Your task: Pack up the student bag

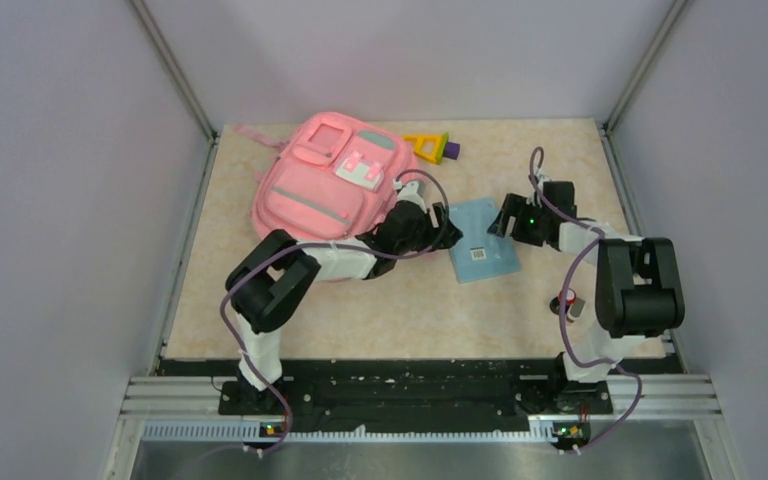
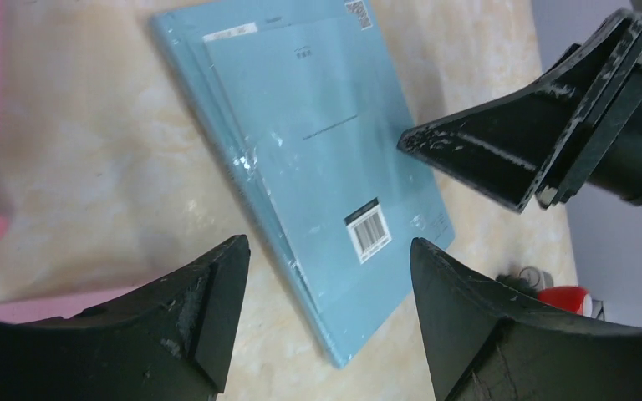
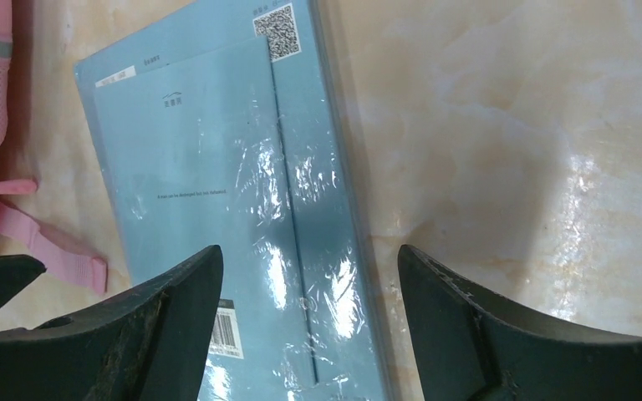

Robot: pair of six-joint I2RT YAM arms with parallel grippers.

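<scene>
A pink school bag (image 1: 305,185) lies on the table's left half, a strap and zip pull (image 3: 58,251) reaching toward the blue book. That light-blue book (image 1: 480,258) lies flat at the middle right, its barcode (image 2: 369,231) facing up. My left gripper (image 1: 452,232) hovers at the book's left edge, fingers apart and empty; in its wrist view, the fingers (image 2: 209,305) frame the lower part of the book. On the book's right side is my right gripper (image 1: 500,222), also open; one of its fingers (image 3: 180,317) is over the book and the other over bare table.
Behind the bag's right side lie a yellow item (image 1: 426,147) and a purple one (image 1: 451,150). A small red-and-black object (image 1: 563,302) rests near the right arm. The front middle of the table is clear.
</scene>
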